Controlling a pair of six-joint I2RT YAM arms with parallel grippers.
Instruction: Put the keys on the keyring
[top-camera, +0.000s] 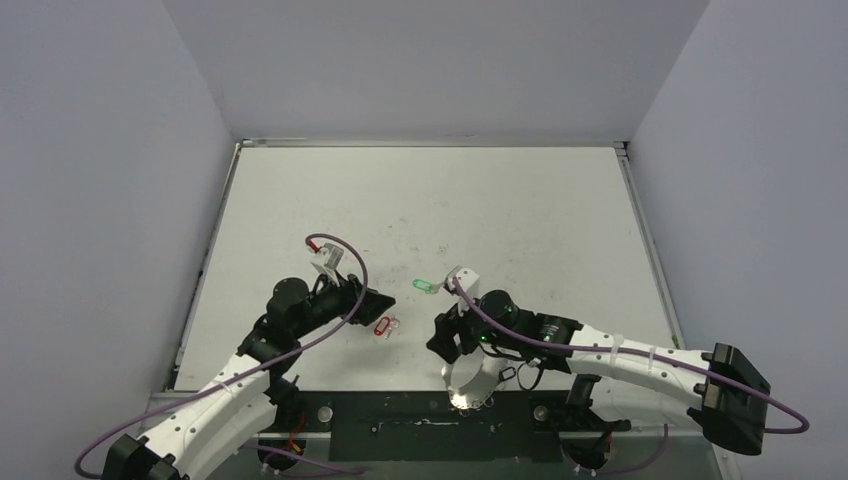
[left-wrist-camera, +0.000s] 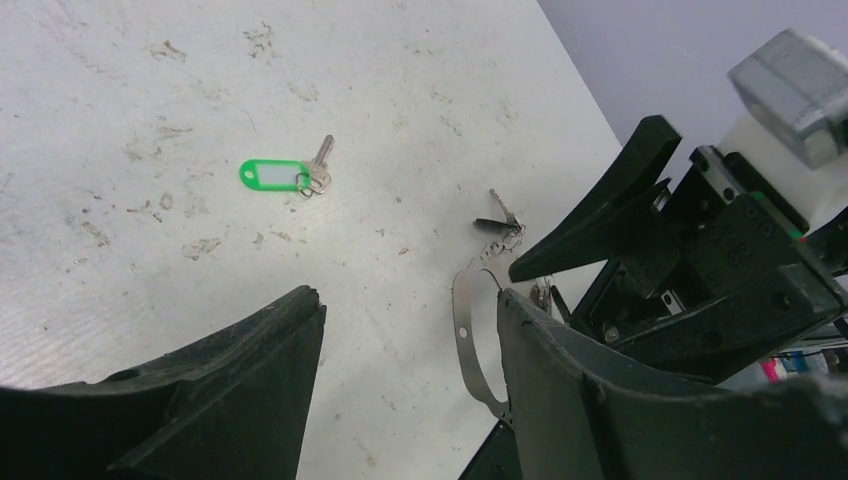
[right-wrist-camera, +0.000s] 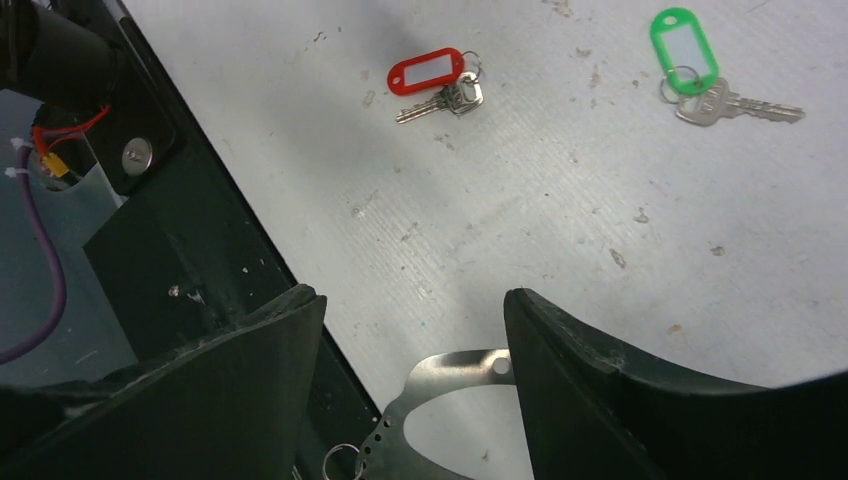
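Observation:
The flat silver keyring (top-camera: 447, 374) lies at the table's front edge in the top view, with small rings and dark bits hanging at its lower end. Just above it, my right gripper (top-camera: 438, 345) stands open; in the right wrist view the keyring (right-wrist-camera: 455, 368) shows beyond the parted fingers, partly hidden by one. A key with a green tag (right-wrist-camera: 685, 52) rests on the table, as does another key with a red tag (right-wrist-camera: 427, 72). Next to the red-tagged key, my left gripper (top-camera: 380, 308) hovers with its fingers apart and nothing between them.
A dark front strip (top-camera: 395, 428) borders the white table (top-camera: 450, 195). Both grippers are close together at the front centre. Behind them the table is clear. Purple cables run along both arms.

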